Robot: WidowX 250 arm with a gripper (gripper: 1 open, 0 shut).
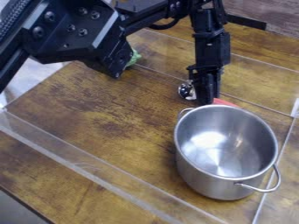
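A black gripper [205,90] points down just behind the rim of a steel pot [225,150], beside a small shiny metal object [186,90]. Its fingertips are low and partly hidden, so what lies between them is unclear. A red object [222,102] shows behind the pot, mostly covered by it. The pot stands upright and empty at the right of the wooden table.
A green object [133,59] sits at the back, partly hidden by the arm. The left and middle of the table are clear. Clear strips run along the table's edges.
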